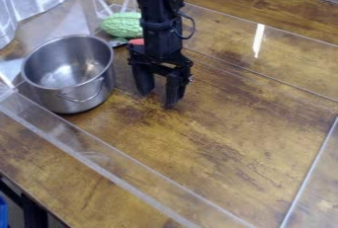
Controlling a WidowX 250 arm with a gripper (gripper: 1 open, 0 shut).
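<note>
My black gripper (160, 86) hangs low over the wooden table, just right of a steel pot (69, 74). Its fingers point down close to the tabletop, and whether they are open or shut, or hold anything, is hard to make out in the dark shapes. Behind the arm, at the back left, lies a green bumpy vegetable (121, 25), with a small red object (136, 41) beside it, partly hidden by the arm.
The wooden table (238, 123) is clear to the right and in front. A light cloth hangs at the upper left. Clear strips or panels lie along the table's surface and edges.
</note>
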